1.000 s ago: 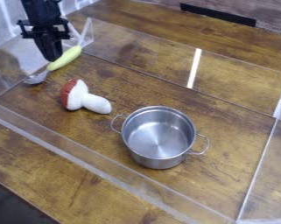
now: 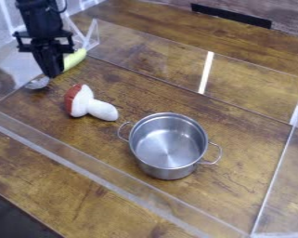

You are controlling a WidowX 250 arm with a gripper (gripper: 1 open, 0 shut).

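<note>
My dark gripper [image 2: 49, 61] is at the upper left, low over a yellow-green elongated object [image 2: 73, 59] and a small metal item [image 2: 38, 83], perhaps a spoon or ladle head. Whether anything is between its fingers is too small to tell. A red and white mushroom-like toy [image 2: 90, 104] lies to the right of and below the gripper. A steel pot [image 2: 169, 156] with two side handles stands at the centre right, empty.
Clear plastic walls enclose the wooden work surface [image 2: 226, 112] along the sides. The middle and right of the surface around the pot are free.
My gripper has moved slightly down, now covering more of the yellow-green object. The toy and pot have not moved.
</note>
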